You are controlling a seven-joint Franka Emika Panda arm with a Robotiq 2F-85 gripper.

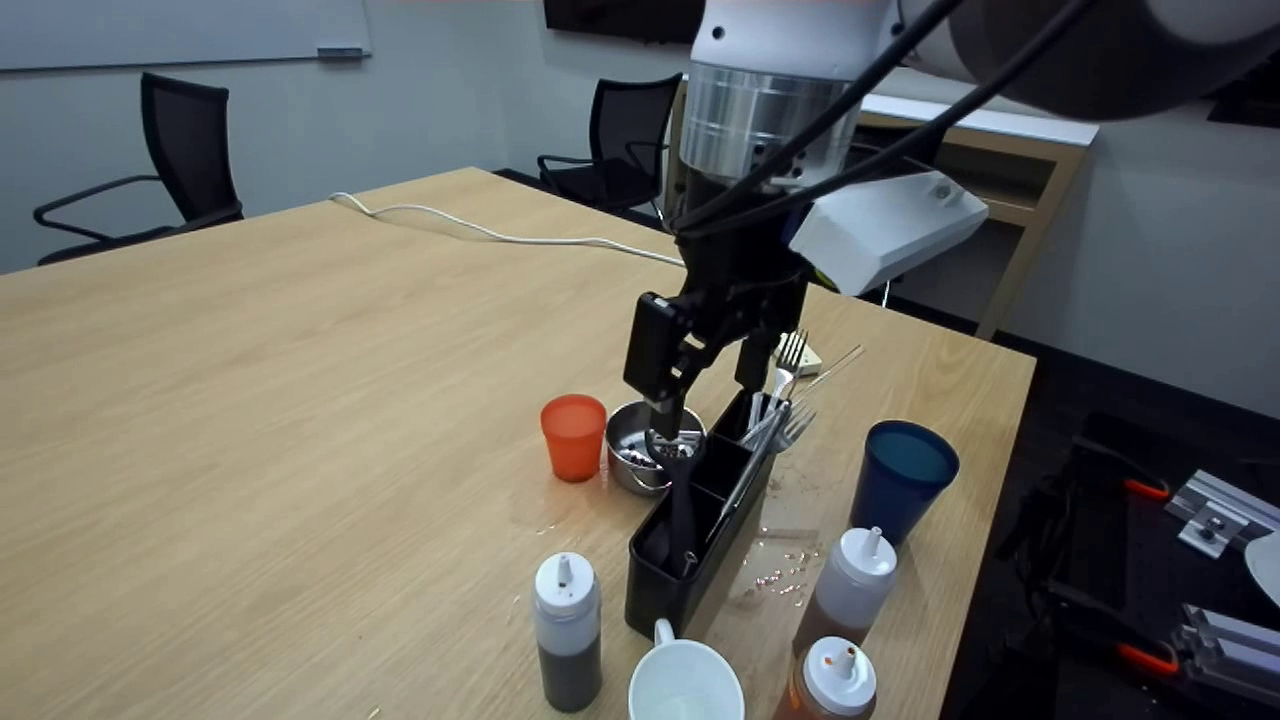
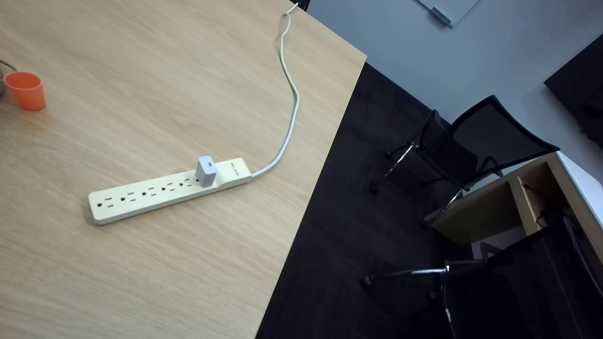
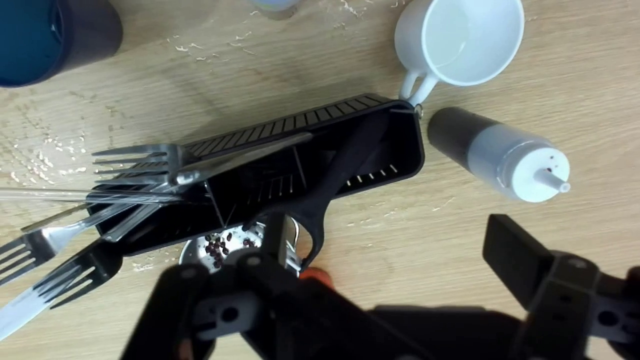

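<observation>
My gripper (image 1: 710,390) hangs over the black caddy (image 1: 651,610), its fingers wide apart with nothing between them. A black-handled peeler (image 3: 348,162) leans in the caddy's end compartment, its head sticking out over the rim. In the wrist view my gripper has its left finger (image 3: 276,237) close by that head, partly covering it; whether they touch I cannot tell. Bare table lies below the right finger (image 3: 517,258). Forks (image 3: 141,161) and other cutlery fill the caddy's opposite end. Partly behind the left finger, a metal bowl (image 1: 632,468) holds small dark beans.
An orange cup (image 1: 575,438) stands beside the bowl. Around the caddy are a white mug (image 1: 685,690), a dark-filled squeeze bottle (image 1: 569,636), two more bottles and a blue cup (image 1: 902,474). A power strip (image 2: 164,191) lies farther off. The table's left side is clear.
</observation>
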